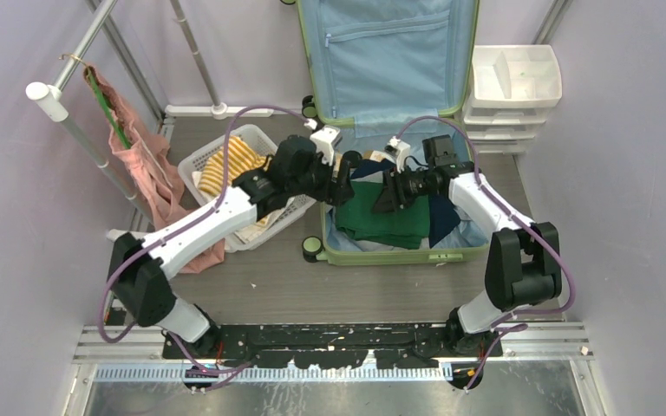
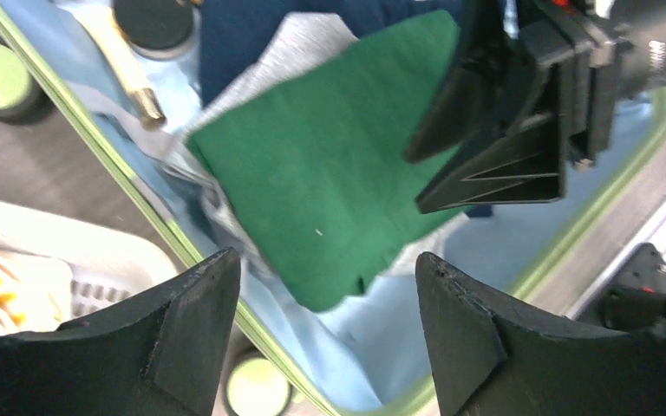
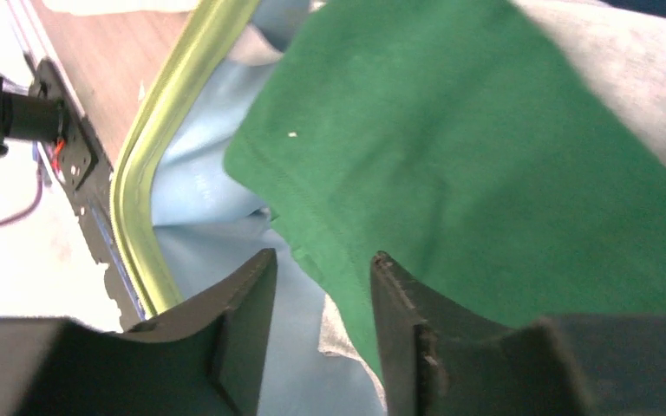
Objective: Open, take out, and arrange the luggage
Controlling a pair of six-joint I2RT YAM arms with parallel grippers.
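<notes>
The green suitcase (image 1: 451, 256) lies open with folded green clothing (image 1: 373, 224) on top of grey and navy items inside, a light rod and dark round object at its left. My left gripper (image 1: 340, 195) is over the suitcase's left part, open, with the green cloth below it in the left wrist view. My right gripper (image 1: 390, 195) hovers over the cloth's right part; in the right wrist view its fingers are part open above the cloth's edge, with only cloth and the light blue suitcase lining visible between them.
A white basket (image 1: 269, 143) with striped yellow clothing sits left of the suitcase. A pink garment (image 1: 139, 165) hangs on the rack. White drawers (image 1: 512, 78) stand at the back right. The floor in front is clear.
</notes>
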